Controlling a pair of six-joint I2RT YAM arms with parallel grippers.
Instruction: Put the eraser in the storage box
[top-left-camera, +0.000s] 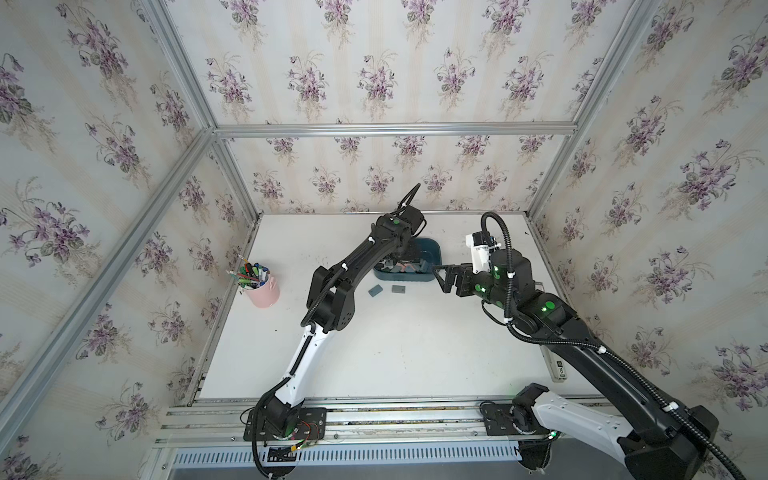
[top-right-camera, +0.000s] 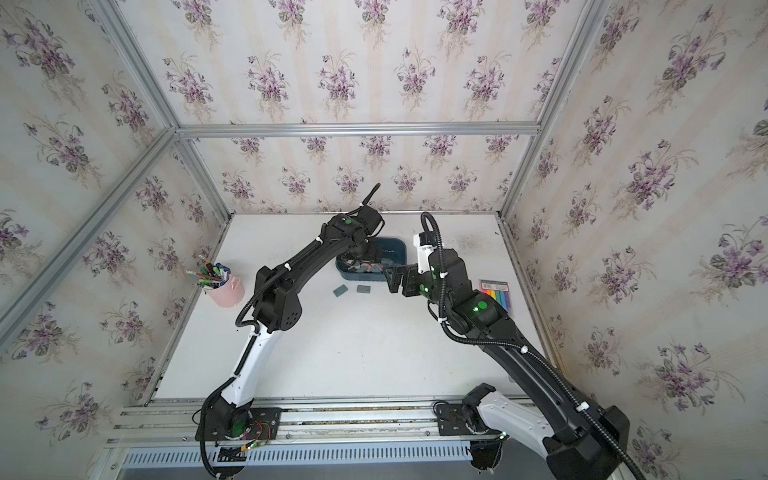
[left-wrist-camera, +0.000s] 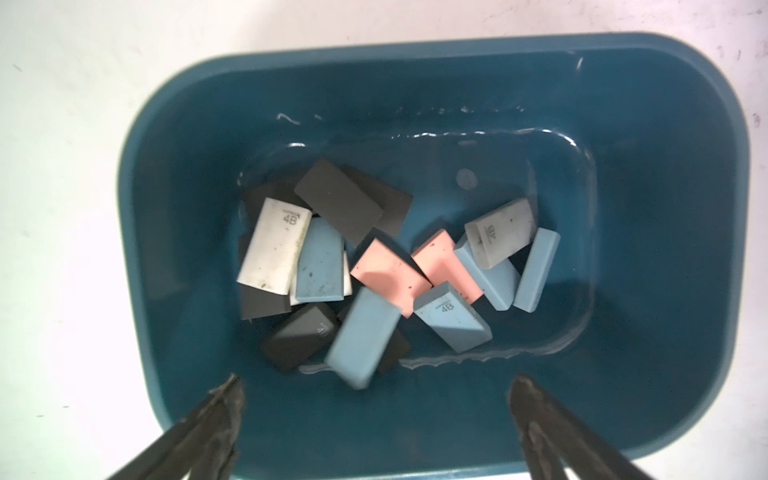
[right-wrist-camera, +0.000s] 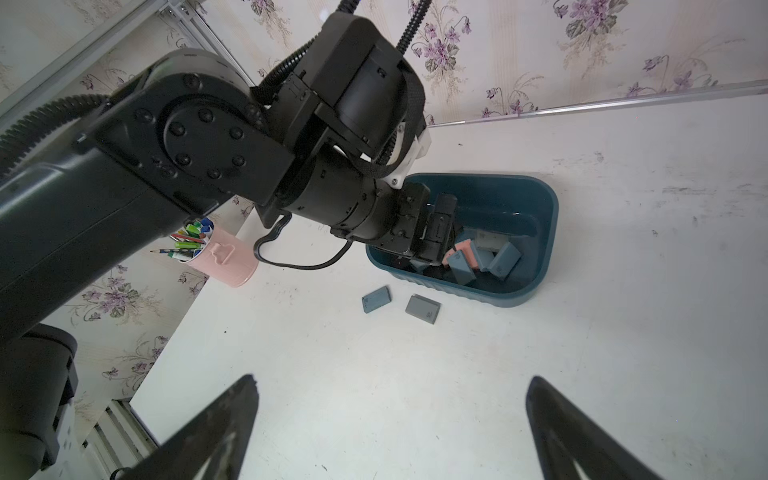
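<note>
The dark teal storage box (left-wrist-camera: 656, 184) holds several grey, white, blue, pink and black erasers. My left gripper is open over it; a blue eraser (left-wrist-camera: 364, 336) between and beyond its fingers looks blurred, possibly falling, not held. A blue eraser (right-wrist-camera: 376, 298) and a grey eraser (right-wrist-camera: 422, 308) lie on the table in front of the box. My right gripper is open above the table, right of the box, with nothing between its fingers.
A pink pen cup (top-left-camera: 264, 294) stands at the left. A set of coloured items (top-right-camera: 493, 292) lies at the right edge. The front middle of the table (top-left-camera: 384, 352) is clear.
</note>
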